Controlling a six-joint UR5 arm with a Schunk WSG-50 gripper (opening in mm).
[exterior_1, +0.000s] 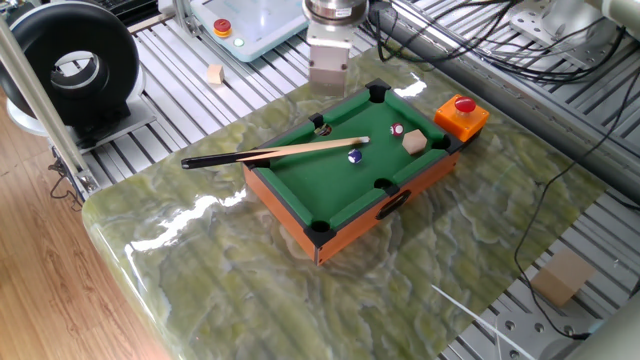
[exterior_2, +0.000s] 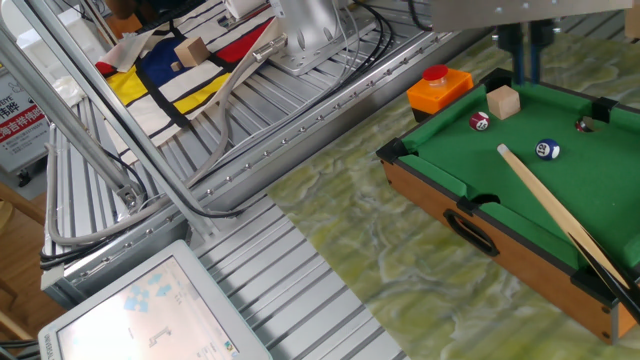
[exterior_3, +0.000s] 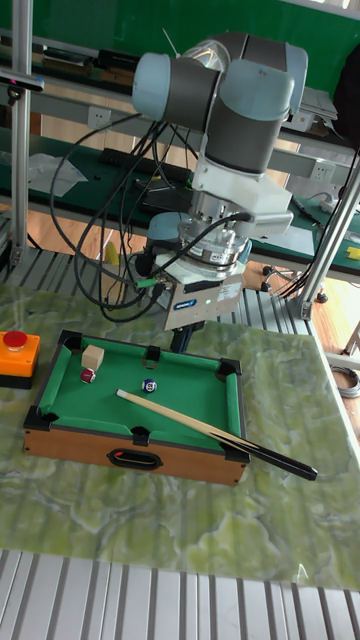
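Observation:
My gripper (exterior_2: 526, 80) hangs above the far long side of a small pool table (exterior_1: 320, 240) with green felt. Its two dark fingers (exterior_2: 534, 62) point down close together, and whether they are open or shut is unclear; I see no object between them. On the felt lie a blue ball (exterior_1: 355, 157), a red ball (exterior_1: 397, 129) and a wooden cube (exterior_1: 414, 142) near one corner. A wooden cue (exterior_1: 310, 148), perhaps two side by side, rests across the felt, its black handle overhanging the rim. Something small and dark red sits at the far side pocket (exterior_2: 584, 125).
An orange box with a red button (exterior_1: 462, 117) stands beside the pool table's corner. Loose cables (exterior_1: 480, 55) lie behind it. The marbled board (exterior_1: 200, 290) in front is clear. Another small wooden block (exterior_1: 215, 74) sits on the slatted surface.

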